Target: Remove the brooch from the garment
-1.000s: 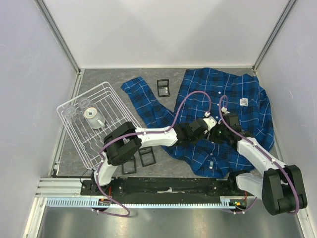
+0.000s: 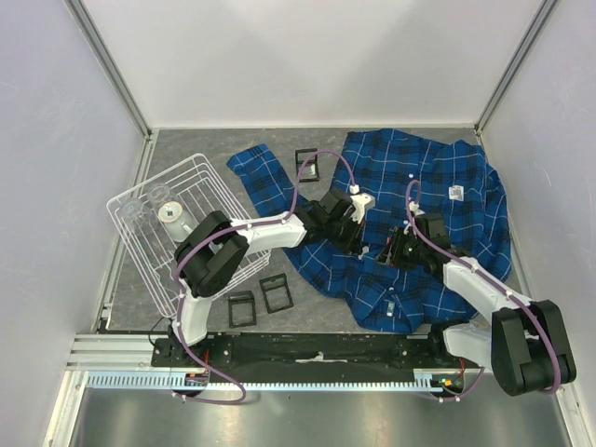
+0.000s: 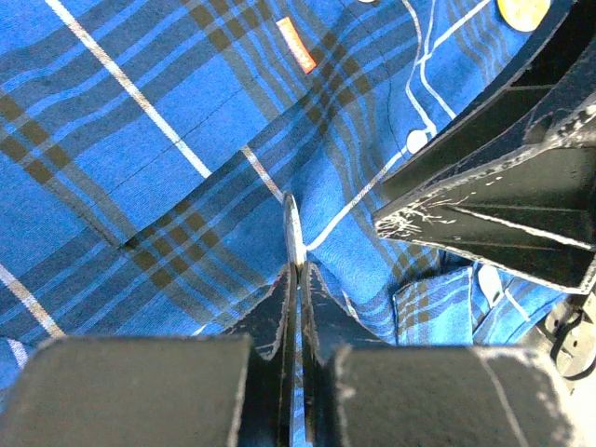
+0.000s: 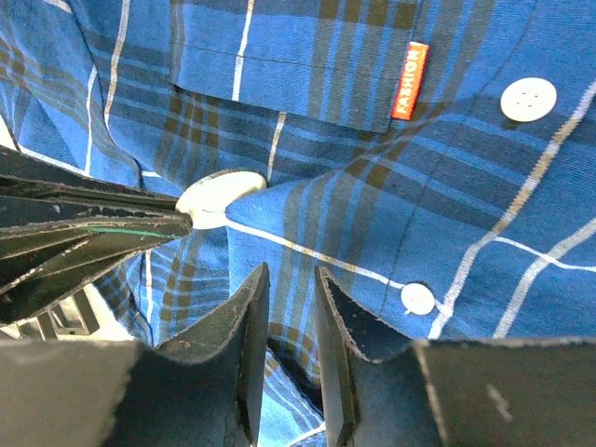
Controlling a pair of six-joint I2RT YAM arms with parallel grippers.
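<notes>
The blue plaid garment (image 2: 396, 177) lies spread across the right half of the table. In the left wrist view, my left gripper is shut on the edge of a pale oval piece (image 3: 293, 228), which looks like the brooch. The right wrist view shows that brooch (image 4: 219, 192) with a cream face at the tips of the left fingers (image 4: 121, 223); cloth rises in a ridge toward it. Whether it is still fastened is hidden. Beside it, my right gripper is part open over the cloth, with nothing between its fingertips.
An orange label (image 4: 410, 80) and white buttons (image 4: 529, 100) are on the garment. A round yellow disc (image 3: 524, 11) shows at the left wrist view's corner. A white wire rack (image 2: 182, 237) with a can (image 2: 174, 220) stands at left; small black frames (image 2: 277, 292) lie near the front.
My left gripper has moved left, away from the right one, and the garment's lower part has shifted left slightly. The right arm has moved only a little.
</notes>
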